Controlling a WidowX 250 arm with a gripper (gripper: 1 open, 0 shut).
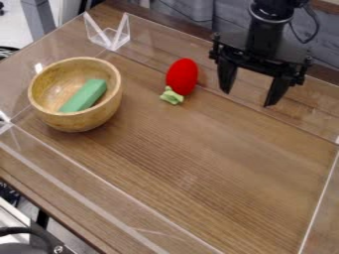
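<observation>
My gripper (252, 74) is at the upper right, open, above the bare wooden table with nothing visible between its fingers. Left of it lies a red oval object (183, 75), with a small pale green piece (172, 95) just below. A wooden bowl (58, 114) on the left holds a green elongated object (83, 95).
A clear plastic or wire holder (109, 33) stands at the upper left. The middle and lower right of the table (212, 179) are clear.
</observation>
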